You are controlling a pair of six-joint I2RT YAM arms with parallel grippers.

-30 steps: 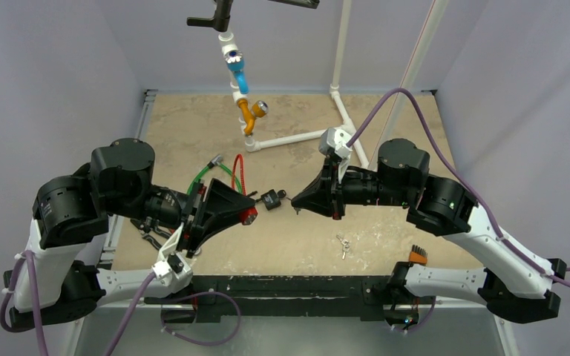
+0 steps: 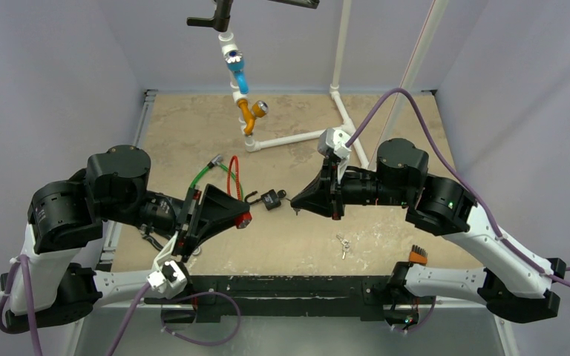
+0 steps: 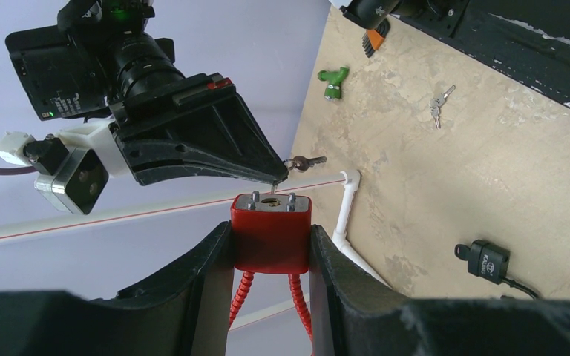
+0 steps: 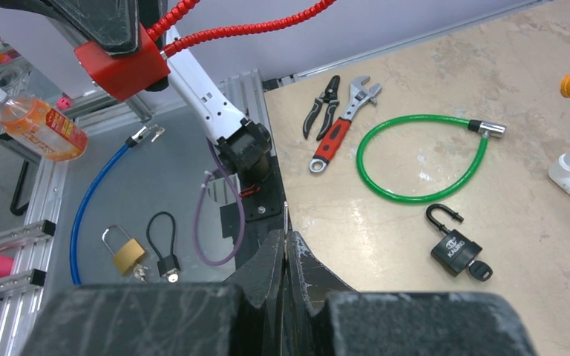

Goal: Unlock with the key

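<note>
A red lock (image 3: 272, 241) with a red beaded cable sits between the fingers of my left gripper (image 2: 240, 213), which is shut on it. The lock's metal face, with a keyhole and several pins, points toward my right gripper (image 2: 295, 202) in the left wrist view. My right gripper is shut on a thin key (image 4: 286, 216); only its blade shows beyond the fingertips. More keys (image 3: 306, 162) hang beside those fingertips. In the left wrist view, the key's tip is close to the lock's face; in the top view a gap separates the two grippers.
Below on the board lie a black padlock (image 2: 271, 199), loose keys (image 2: 344, 245) and a green cable lock (image 4: 364, 159). Pliers (image 4: 322, 107) and a wrench (image 4: 334, 137) lie nearby. White pipes (image 2: 289, 139) stand at the back.
Over the last second my left gripper has shifted a little to the left with the red lock, away from the right gripper. The right arm looks still.
</note>
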